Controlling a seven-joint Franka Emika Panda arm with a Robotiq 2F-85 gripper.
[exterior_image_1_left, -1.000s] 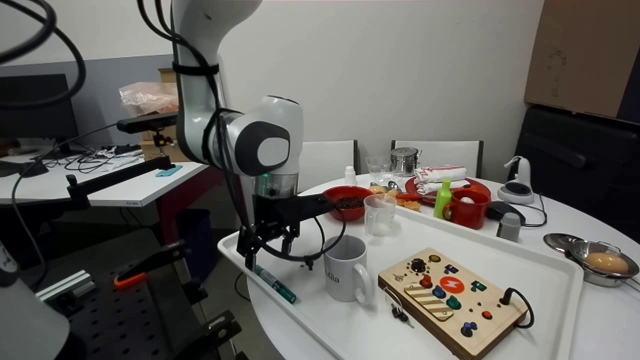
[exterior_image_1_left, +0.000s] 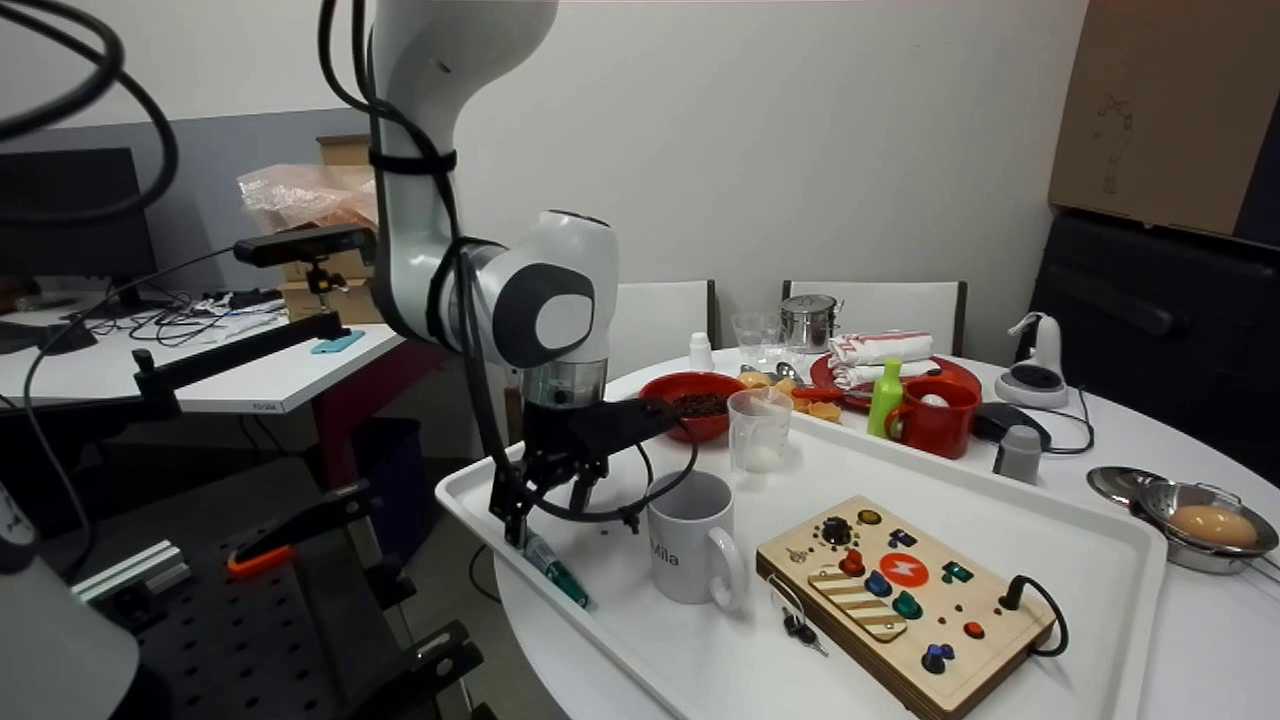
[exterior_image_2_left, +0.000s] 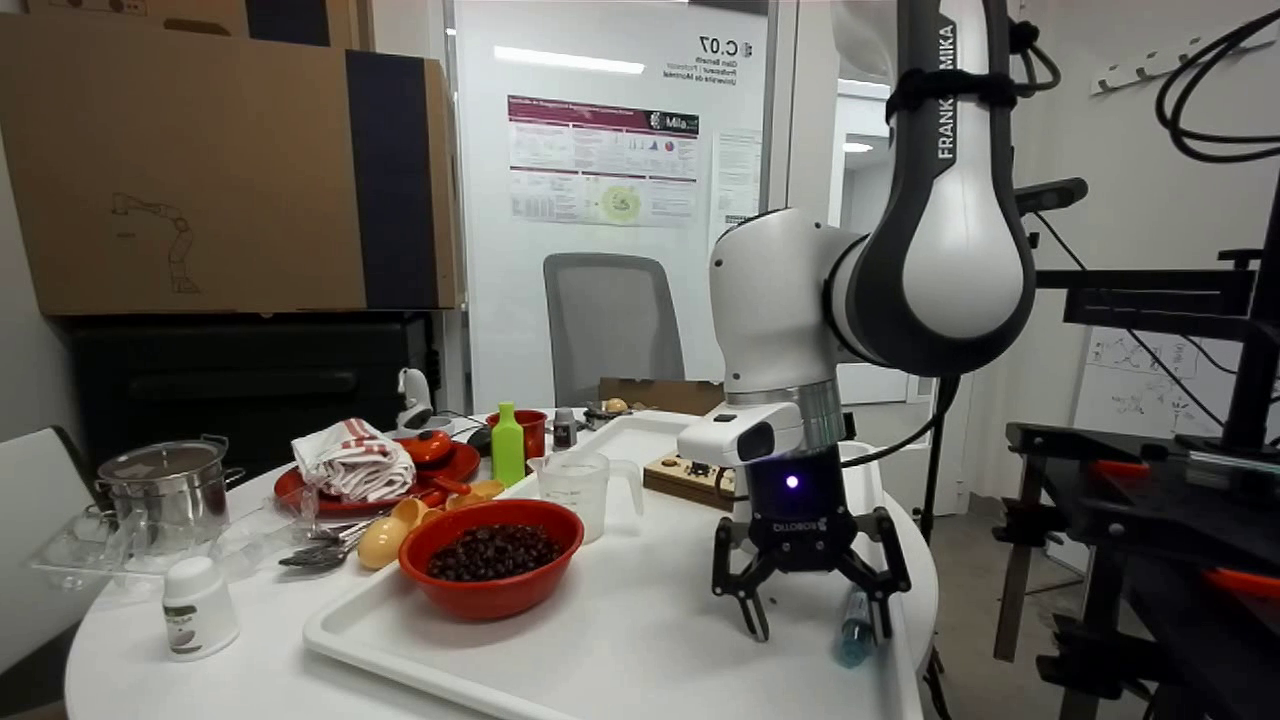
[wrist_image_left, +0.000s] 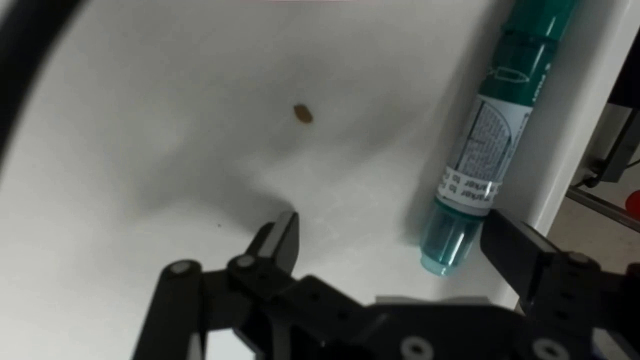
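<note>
A teal marker (wrist_image_left: 486, 144) with a white label lies in the white tray (exterior_image_2_left: 672, 672), along the raised side wall. Open fingers straddle its clear teal end in the wrist view, the right finger (wrist_image_left: 516, 255) close against the marker on the wall side, the left finger (wrist_image_left: 282, 240) well away over bare tray. Seen from the second exterior view, my gripper (exterior_image_2_left: 819, 626) points down with its fingers spread, and the marker (exterior_image_2_left: 855, 630) sits beside the right-hand one. In exterior view 1 the gripper (exterior_image_1_left: 549, 516) partly covers the marker's far end.
Close by stands a grey Mila mug (exterior_image_1_left: 690, 540), with a black cable looping across it. A wooden button box (exterior_image_1_left: 906, 600), a clear measuring cup (exterior_image_1_left: 759, 430) and a red bowl of dark beans (exterior_image_2_left: 492, 558) are also around. Bare tray lies left of the marker.
The arm has shifted to the right and down toward the tray in exterior view 1, bringing the gripper over more of the marker's end. The marker looks about where it was.
</note>
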